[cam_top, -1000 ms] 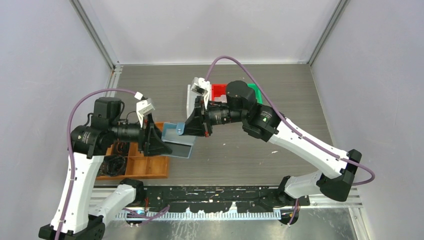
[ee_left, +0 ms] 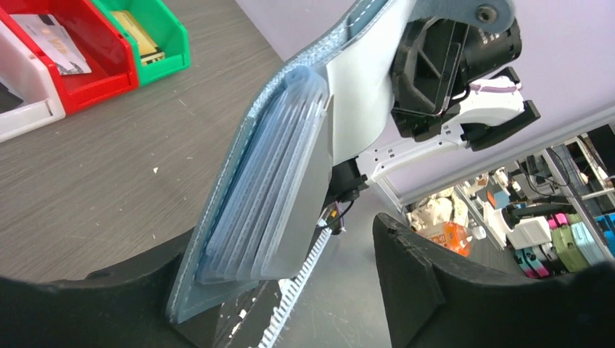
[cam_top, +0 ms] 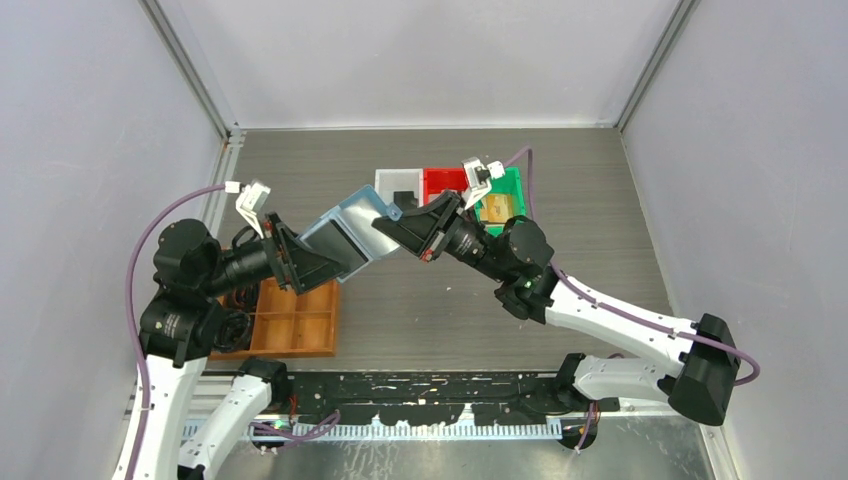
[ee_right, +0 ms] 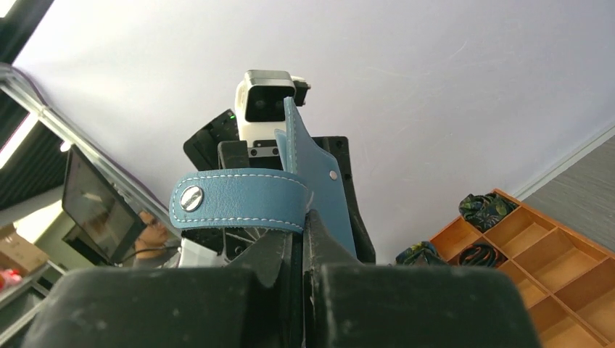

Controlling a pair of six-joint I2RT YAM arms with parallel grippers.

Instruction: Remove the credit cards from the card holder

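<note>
A light-blue card holder (cam_top: 350,238) hangs opened out in mid-air between my two arms. My right gripper (cam_top: 384,227) is shut on its upper end, beside the snap strap (ee_right: 236,198). In the left wrist view a stack of clear sleeves (ee_left: 265,181) shows inside the cover, with a grey face (ee_left: 301,210) on the outer one; whether that is a card I cannot tell. My left gripper stands part open, its fingers (ee_left: 464,290) spread either side of the holder's lower end. There is a visible gap between the right-hand finger and the sleeves.
Behind the arms stand a white bin (cam_top: 383,179) with a dark item, a red bin (ee_left: 109,90) with a pale card, and a green bin (ee_left: 181,51) with a yellowish card. A wooden compartment tray (cam_top: 300,352) lies below the left arm. The mid-right tabletop is clear.
The holder has tilted from nearly level to slanting, its right end raised towards the back. My right gripper has shifted slightly right and both wrists have turned.
</note>
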